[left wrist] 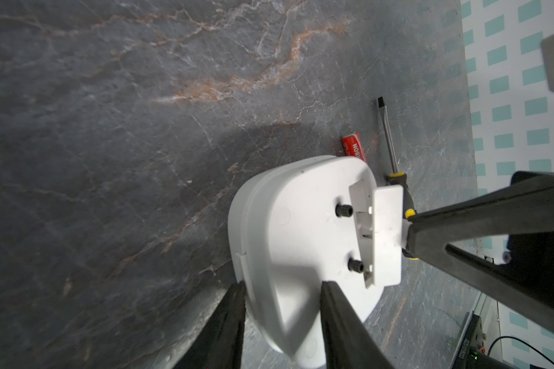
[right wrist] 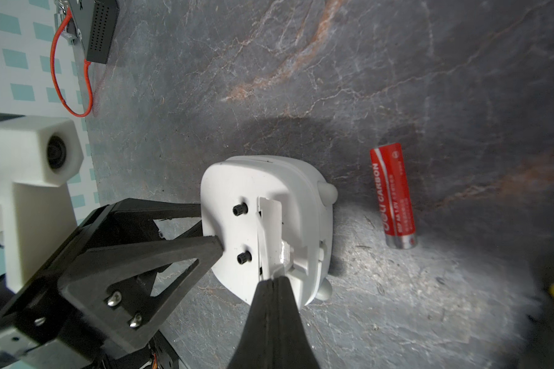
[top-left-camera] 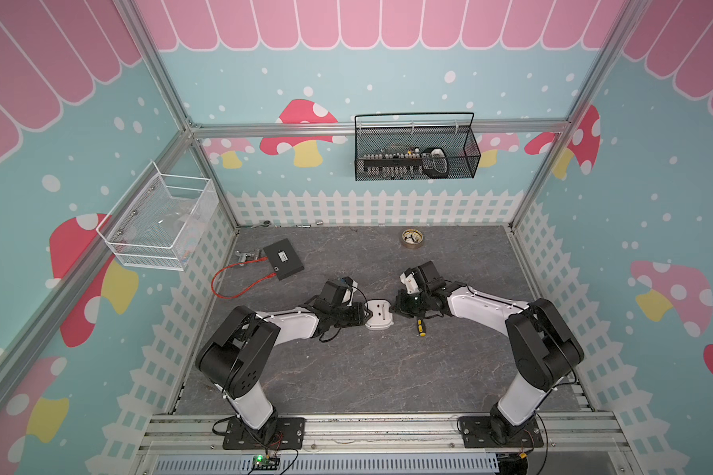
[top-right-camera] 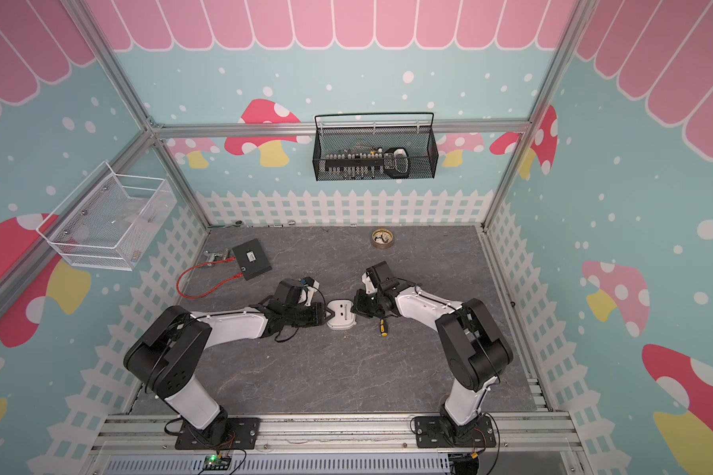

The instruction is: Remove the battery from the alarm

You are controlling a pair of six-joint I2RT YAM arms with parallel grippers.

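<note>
The white alarm (left wrist: 289, 221) rests on the table between my grippers, its battery flap raised. The left gripper has its fingers apart on either side of the alarm's housing; whether they grip it is unclear. My right gripper is shut, fingertips at the alarm's compartment side, nothing visible between them. A red battery (right wrist: 392, 193) lies loose on the table beside the alarm, outside the compartment.
A yellow-black screwdriver (top-left-camera: 421, 327) lies right of the alarm. A dark box (top-left-camera: 283, 259) with a red cable is at the back left, a round container (top-left-camera: 412, 238) at the back. Wire baskets hang on the walls. The front table is clear.
</note>
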